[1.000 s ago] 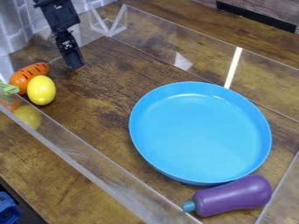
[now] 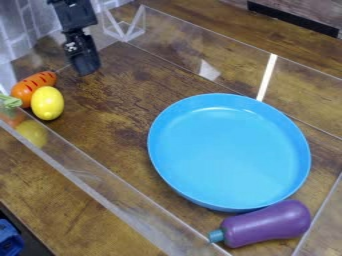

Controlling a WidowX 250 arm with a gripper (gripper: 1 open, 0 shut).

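My black gripper (image 2: 83, 60) hangs at the upper left of the table, above and behind a toy carrot (image 2: 35, 86) and a yellow lemon-like toy (image 2: 47, 103) lying at the left. Its fingers are small and dark here, so I cannot tell how far apart they are. A large empty blue plate (image 2: 229, 152) lies at the centre right. A purple toy eggplant (image 2: 263, 224) lies at the lower right, just below the plate.
Clear low walls (image 2: 120, 200) border the wooden work area (image 2: 127, 130). A blue object (image 2: 8, 240) is partly in view at the lower left corner. The middle of the table left of the plate is bare.
The gripper has shifted slightly at the upper left over the last second. The toys and plate have not moved.
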